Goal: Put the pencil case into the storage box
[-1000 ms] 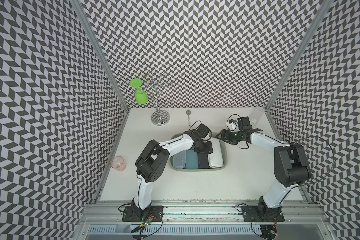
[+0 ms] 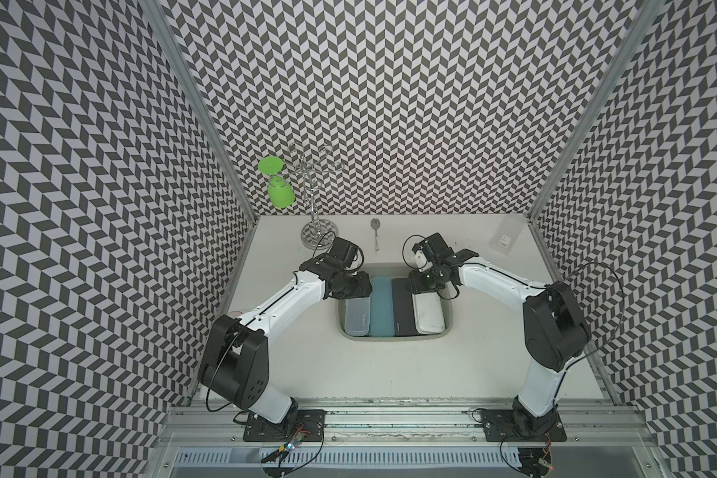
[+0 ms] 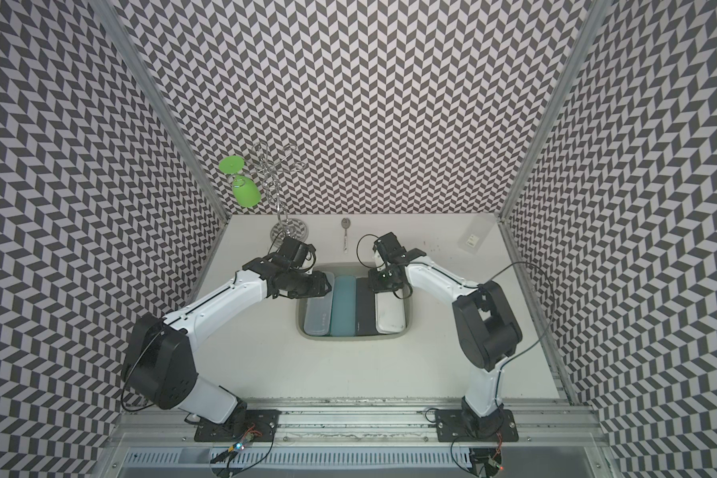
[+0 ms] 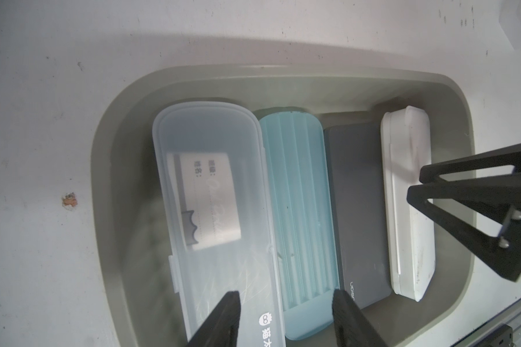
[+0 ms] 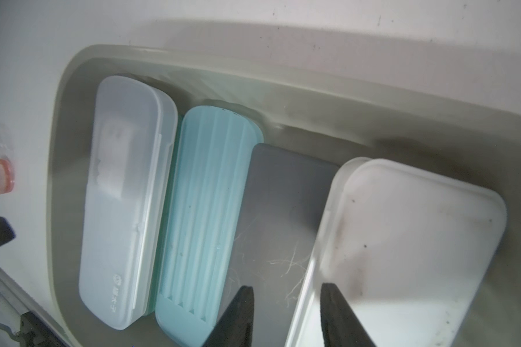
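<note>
The grey-beige storage box (image 4: 107, 231) holds a row of cases lying side by side. From left to right they are a frosted clear pencil case (image 4: 214, 173), a ribbed teal one (image 4: 298, 202), a dark grey flat one (image 4: 359, 208) and a white one (image 5: 411, 231). Over the clear and teal cases, my left gripper stands partly open, its fingers apart and nothing gripped. My right gripper is partly open as well, above the seam between the dark grey and white cases. Whether its fingertips touch the white case I cannot tell.
A chrome stand (image 2: 318, 231) with a green glass (image 2: 280, 192) rises at the back left. A spoon (image 2: 376, 231) lies behind the box, and a clear container (image 2: 506, 237) sits back right. The table in front of the box is clear.
My left gripper has swung left, away from above the dark and white cases. The right one has moved left from the box's right edge to over the white case.
</note>
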